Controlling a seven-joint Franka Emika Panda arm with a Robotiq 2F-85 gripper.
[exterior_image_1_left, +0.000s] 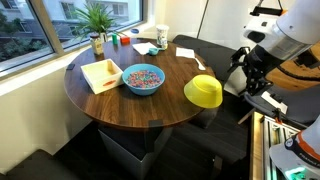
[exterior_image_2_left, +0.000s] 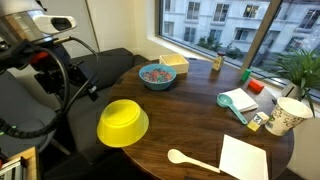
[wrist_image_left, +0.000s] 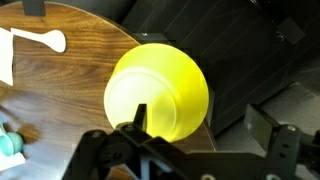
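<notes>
A yellow bowl (exterior_image_1_left: 205, 93) sits at the table's edge nearest the arm, apparently upside down. In the second exterior view the yellow bowl (exterior_image_2_left: 122, 124) has its narrower end up. My gripper is open, its two fingers wide apart with nothing between them that I can see held. From the wrist, the yellow bowl (wrist_image_left: 150, 88) lies below the gripper, toward the left finger. A clear gap separates the arm from the bowl in the first exterior view.
A blue bowl (exterior_image_1_left: 144, 79) of small reddish pieces and a cream tray (exterior_image_1_left: 102, 75) share the round wooden table (exterior_image_1_left: 120, 108). A white spoon (exterior_image_2_left: 190, 159), white paper (exterior_image_2_left: 243, 158), a teal ladle (exterior_image_2_left: 232, 105) and a potted plant (exterior_image_1_left: 95, 17) stand farther off. Mid-table is clear.
</notes>
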